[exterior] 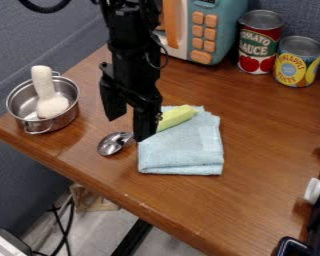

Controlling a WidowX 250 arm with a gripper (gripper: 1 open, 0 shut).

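My black gripper (129, 118) hangs over the table, its two dark fingers apart, one toward the pot and one reaching down by the yellow banana-like item (178, 117). That yellow item lies on the folded light-blue towel (183, 150). A silver spoon (115, 143) rests left of the towel, just below the gripper. At the left, a steel pot (31, 118) holds a white pestle-shaped object (47, 93). I see nothing clearly held between the fingers.
A teal toy appliance (210, 28), a tomato can (258, 42) and a yellow can (296, 64) stand at the back. A dark appliance (296, 245) is at the right edge. The table's right-middle (264, 150) is clear.
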